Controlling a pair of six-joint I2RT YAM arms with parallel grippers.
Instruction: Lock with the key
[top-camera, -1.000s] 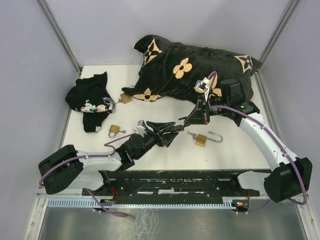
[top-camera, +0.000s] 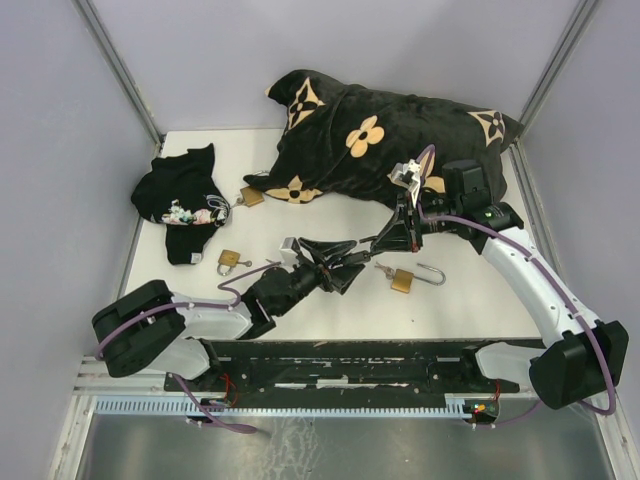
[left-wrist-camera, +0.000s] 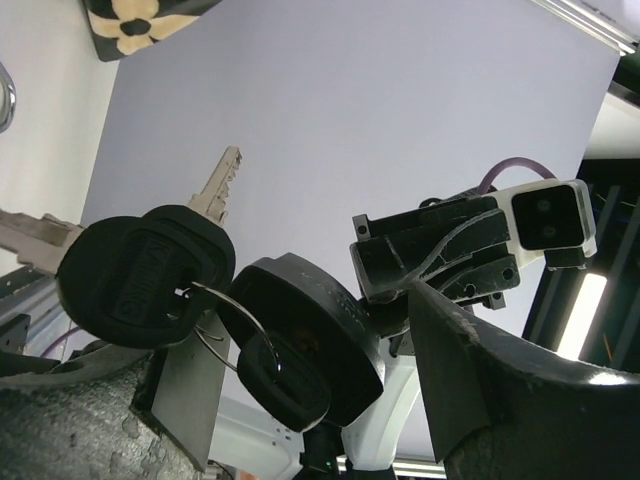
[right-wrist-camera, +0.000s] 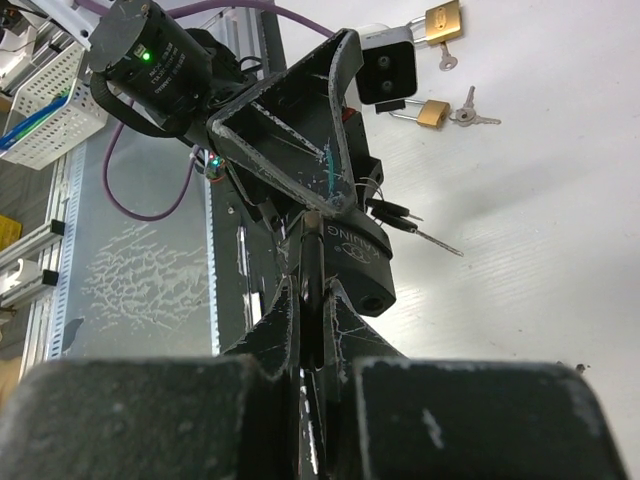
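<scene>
A black cylindrical lock body (left-wrist-camera: 330, 320) appears between the spread fingers of my left gripper, which is open. On a thin ring hang black-headed keys (left-wrist-camera: 140, 275), two blades showing clear of the lock. A further black key head (left-wrist-camera: 285, 380) lies against the lock body; whether its blade is inside is hidden. My right gripper is shut on a slim black rod (right-wrist-camera: 312, 255) of the lock, which runs toward the lock body (right-wrist-camera: 360, 260). From above, the left gripper (top-camera: 340, 262) and right gripper (top-camera: 385, 242) meet over the table's middle.
Brass padlocks lie on the white table: one at right (top-camera: 402, 280), one at left (top-camera: 229, 259), one farther back (top-camera: 251, 196). A black flowered cloth (top-camera: 370, 140) covers the back. A dark cloth (top-camera: 185, 200) sits at back left.
My left arm has shifted slightly to the right, toward the right gripper. The right arm has hardly moved, and the padlocks and cloths lie as before.
</scene>
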